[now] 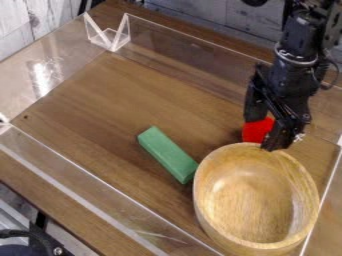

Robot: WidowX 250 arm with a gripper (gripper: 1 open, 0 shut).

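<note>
My black gripper [267, 120] hangs low at the right, open, its fingers down around a red rounded object [258, 130], which is mostly hidden behind them. The red object lies just behind a large wooden bowl [254, 222]. A green block [168, 154] lies flat to the left of the bowl.
The wooden tray floor [100, 115] is clear at the left and back. Clear plastic walls border it, with a small clear bracket [107, 32] at the back left corner.
</note>
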